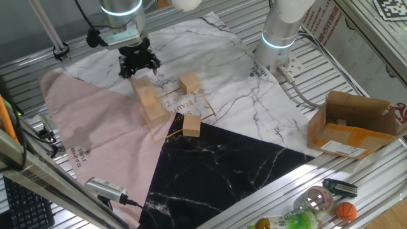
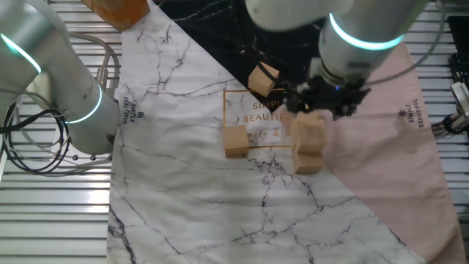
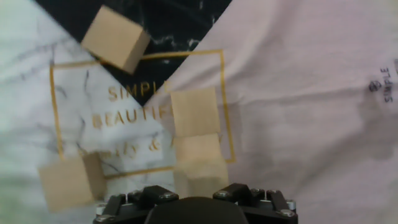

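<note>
Several plain wooden blocks lie on the marble-and-pink cloth. One block [image 1: 144,90] stands nearest the gripper, its top raised, and touches or overlaps a lower block [image 1: 156,113]; what supports the raised one is hidden. The same pair shows in the wrist view as a near block [image 3: 201,177] and a block [image 3: 196,112] beyond it. Apart from them are a block [image 1: 189,82] on the white part and another block [image 1: 191,125] at the black corner. My gripper [image 1: 140,69] hangs above and just behind the raised block, open, its fingers spread with nothing held between them.
An open cardboard box [image 1: 353,127] stands at the right. Tape, a bottle [image 1: 289,221] and an orange ball [image 1: 346,211] lie near the front right edge. My arm's base [image 1: 276,48] rises at the back. Much of the cloth is bare.
</note>
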